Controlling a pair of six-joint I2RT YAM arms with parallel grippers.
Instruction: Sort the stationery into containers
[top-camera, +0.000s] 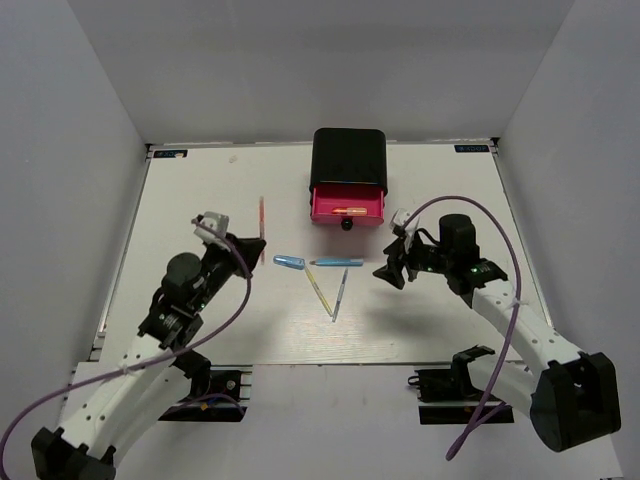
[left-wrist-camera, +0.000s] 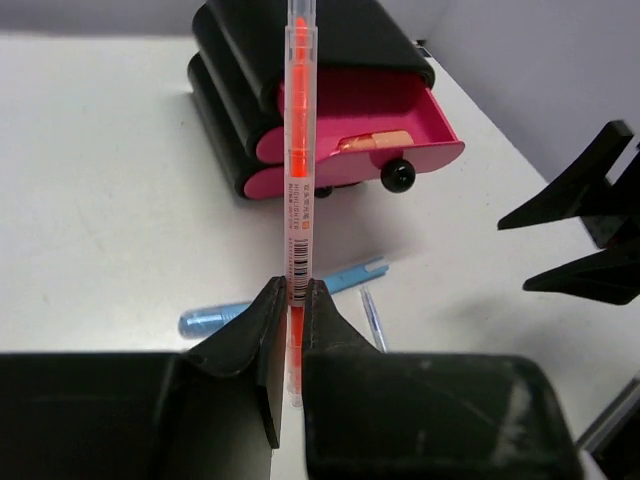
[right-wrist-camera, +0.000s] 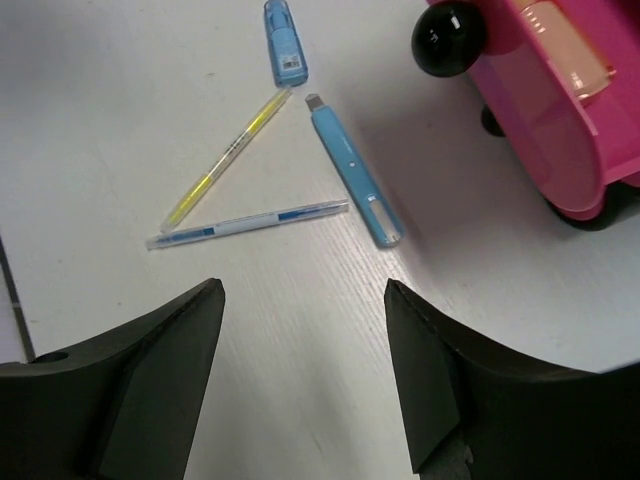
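Note:
An orange highlighter (left-wrist-camera: 298, 120) stands upright in my left gripper (top-camera: 252, 250), which is shut on it, left of the table's middle. A black organiser (top-camera: 348, 150) has its pink drawer (top-camera: 328, 210) pulled out, an orange item inside. On the table lie a blue capped item (top-camera: 289, 261), a blue pen (top-camera: 335, 262), a yellow pen (top-camera: 318, 292) and a thin blue-and-clear pen (top-camera: 340, 293). My open right gripper (top-camera: 392, 267) is right of these pens, above the table, with nothing between its fingers.
The white table (top-camera: 190, 320) is clear on the left, at the front and at the right. Grey walls surround it at the back and sides.

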